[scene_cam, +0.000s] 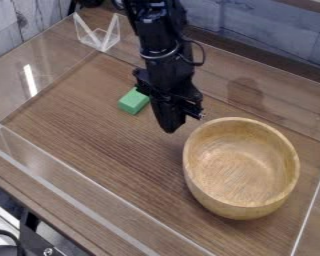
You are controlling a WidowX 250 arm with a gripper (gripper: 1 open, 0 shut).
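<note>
The black robot arm reaches down from the top centre, with its gripper [168, 114] low over the wooden table [96, 170]. The gripper looks shut, with nothing visible between its fingers. A green block [132, 100] lies just left of the gripper, partly behind the arm. A large tan bowl [240, 168] sits at the right, its rim close to the gripper's lower right.
Clear bare wood fills the left and front of the table. Clear plastic pieces stand at the upper left and left edge. Dark cables lie at the bottom-left corner, beyond the table edge.
</note>
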